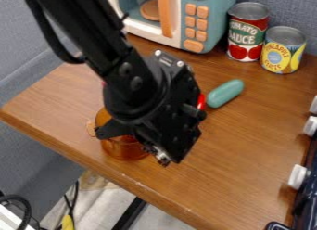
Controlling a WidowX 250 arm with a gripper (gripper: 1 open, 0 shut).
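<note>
The black arm reaches down from the top left, with the gripper (pixel 136 141) low over an orange translucent pot (pixel 122 149) near the table's front-left edge. The gripper body hides much of the pot and most of a red object (pixel 201 103) behind it. Whether the fingers are open or shut, or hold anything, cannot be told. A teal cylindrical object (pixel 224 94) lies to the right.
A toy microwave (pixel 198 20), a tomato can (pixel 247 37) and a yellow can (pixel 283 54) stand at the back. A dark appliance with white knobs (pixel 302 192) is at the right edge. The table's centre-right is clear.
</note>
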